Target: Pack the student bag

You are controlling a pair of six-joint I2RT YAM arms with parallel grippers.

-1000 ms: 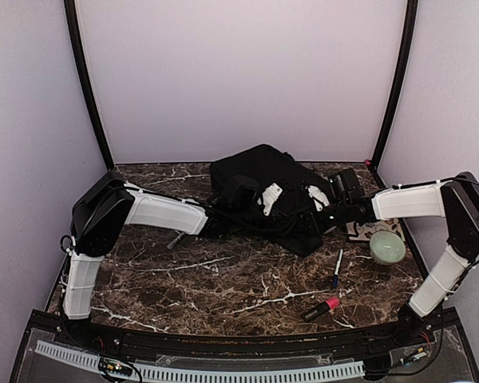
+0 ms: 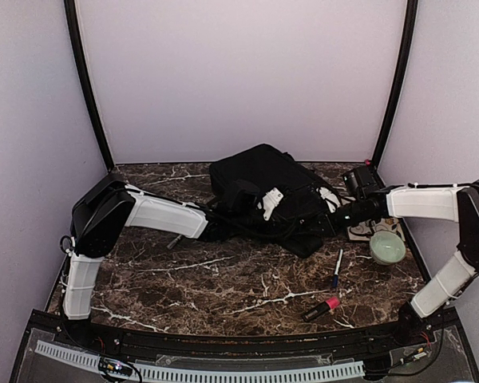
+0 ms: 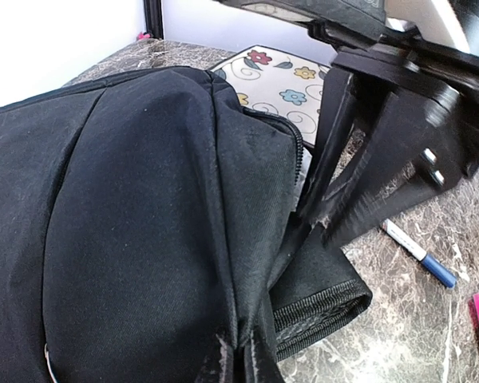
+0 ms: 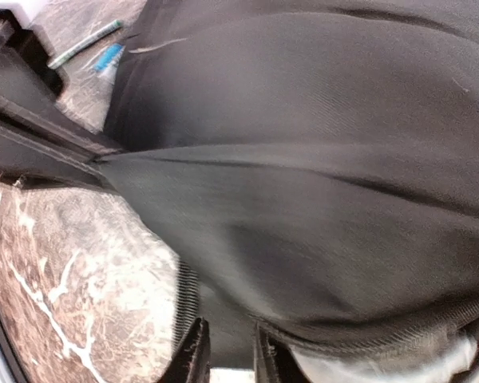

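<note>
A black bag (image 2: 259,171) lies at the back middle of the table. My left gripper is shut on a fold of the bag's fabric, which it pulls into a ridge; the same pinch shows at the left of the right wrist view. My right gripper stands part open at the bag's zipped edge (image 4: 188,299), with a gap between its fingertips. Dark fabric lies behind that gap, and I cannot tell whether the fingers touch it. Little of the bag's inside shows.
Right of the bag are a flowered board (image 3: 279,84) and a pale green bowl (image 2: 387,248). A blue-capped marker (image 2: 337,270) and a pink-and-black marker (image 2: 322,309) lie in front. The front left table is clear.
The left arm and the bag look almost still.
</note>
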